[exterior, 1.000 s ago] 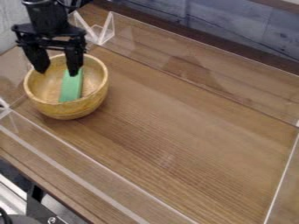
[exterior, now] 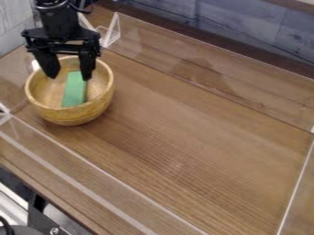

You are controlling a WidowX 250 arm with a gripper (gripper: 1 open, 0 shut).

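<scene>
A wooden bowl (exterior: 95,108) sits at the left of the table, holding a green block (exterior: 73,89) that lies upright-lengthwise in it. My black gripper (exterior: 65,61) is over the bowl's back part, its fingers open on either side, above the far end of the green block; nothing shows held between them.
The wooden table (exterior: 196,138) is clear across the middle and right. A dark blue surface runs along the top right beyond the table's edge. A clear plastic object stands behind the gripper at the top left.
My gripper has moved a little to the right over the bowl. The bowl and green block look unmoved.
</scene>
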